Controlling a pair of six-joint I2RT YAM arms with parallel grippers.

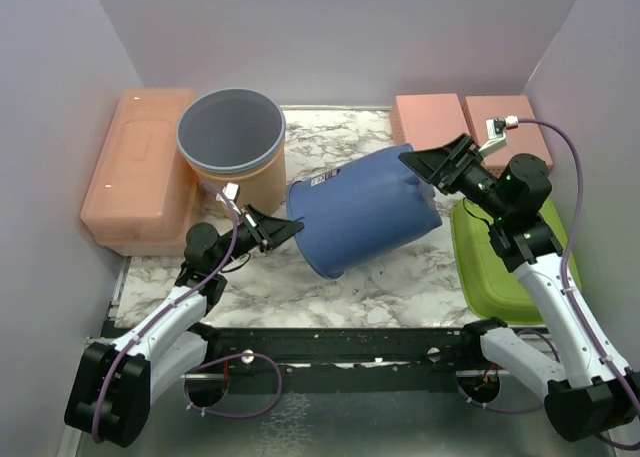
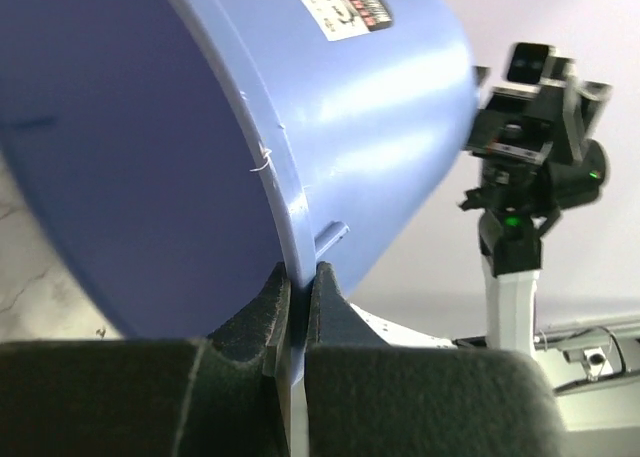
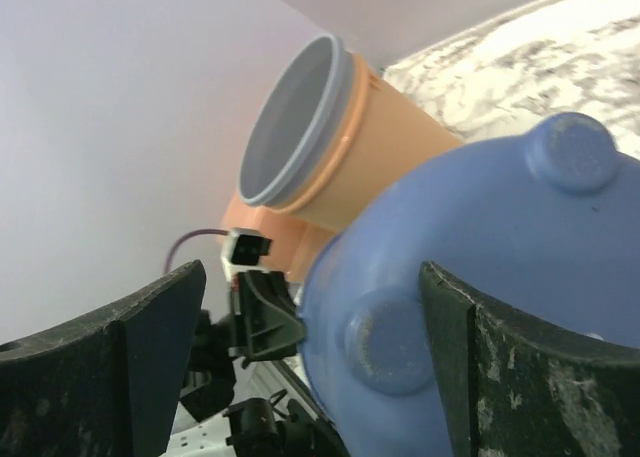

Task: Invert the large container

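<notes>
The large blue container is tilted, its bottom end raised to the right and its open rim low on the left. My left gripper is shut on that rim, which runs between its fingertips in the left wrist view. My right gripper stands open at the raised bottom end; in the right wrist view its fingers are wide apart, with the container's footed base just beyond and between them.
A grey-and-tan bucket and a salmon bin stand at the back left, pink baskets at the back right. A green tray lies on the right of the marble top.
</notes>
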